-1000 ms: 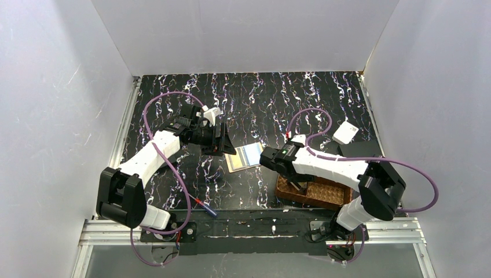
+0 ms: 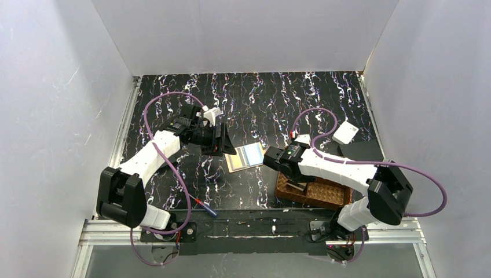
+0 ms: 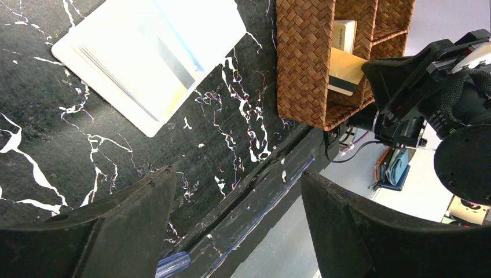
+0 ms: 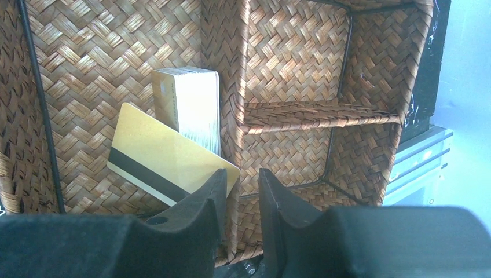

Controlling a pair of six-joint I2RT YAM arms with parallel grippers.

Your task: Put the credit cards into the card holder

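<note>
A gold card with a dark stripe (image 4: 153, 156) leans at a slant in the left compartment of the woven basket (image 4: 231, 69). Behind it a stack of cards (image 4: 197, 104) stands against the divider. My right gripper is over that divider, its fingers apart; the left finger overlaps the gold card's right end, and a corner of the card shows in the gap. Whether the finger touches it is unclear. The flat card holder (image 3: 151, 119) lies on the table, with yellow and blue areas showing. Left of it, my left gripper (image 2: 221, 148) is open and empty.
A blue-handled tool (image 2: 206, 209) lies near the table's front edge. At the right are a white box (image 2: 345, 132) and a dark flat pad (image 2: 362, 152). The back of the table is clear.
My right arm has shifted slightly to the right over the basket. The left arm and the card holder have stayed put.
</note>
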